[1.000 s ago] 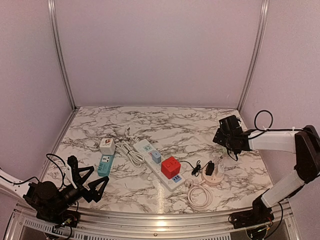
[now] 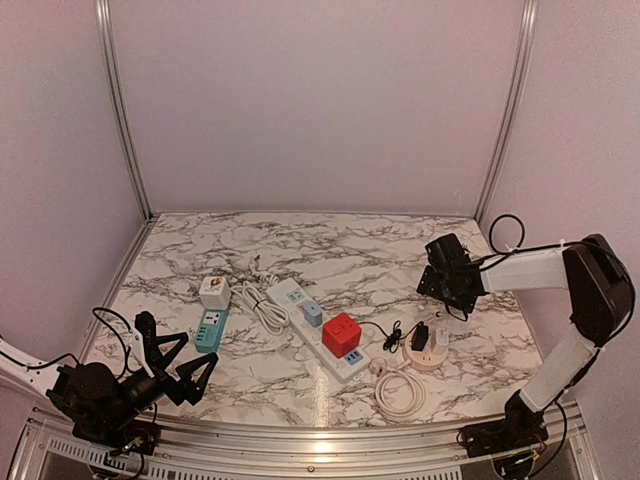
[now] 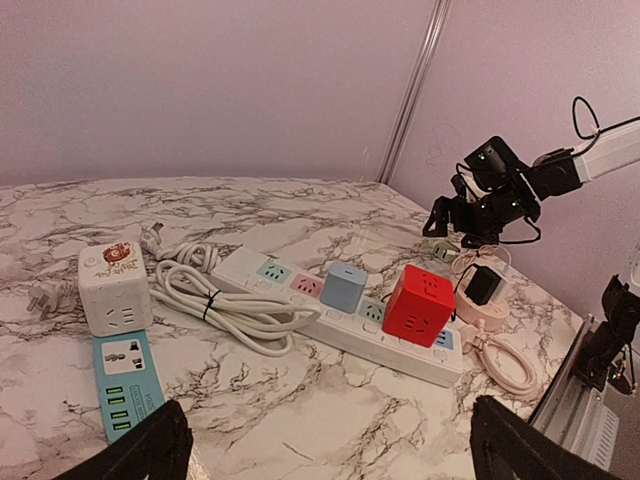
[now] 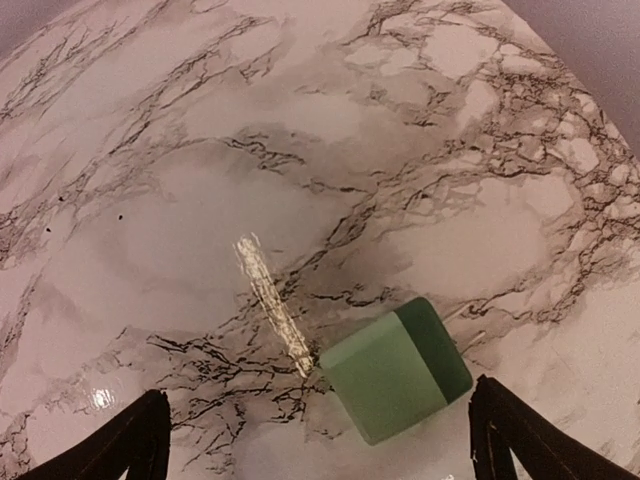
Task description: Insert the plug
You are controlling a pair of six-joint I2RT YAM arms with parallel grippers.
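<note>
My right gripper (image 2: 440, 290) hangs open over the back right of the table; in the right wrist view a small green block (image 4: 390, 375) lies on the marble between and just beyond its fingers. My left gripper (image 2: 195, 365) is open at the front left with nothing in it. A white power strip (image 2: 290, 300) carries a blue adapter (image 2: 312, 314) and a red cube adapter (image 2: 341, 335). A round pink socket unit (image 2: 425, 355) holds a black plug (image 2: 420, 337).
A teal strip (image 2: 210, 330) and white cube (image 2: 215, 293) stand left, beside coiled white cable (image 2: 265, 310). Another coil (image 2: 400, 400) lies front right. The back middle of the table (image 2: 330, 240) is clear.
My right gripper has shifted left and slightly toward the table's middle over the last second. The left arm and the objects have not visibly moved.
</note>
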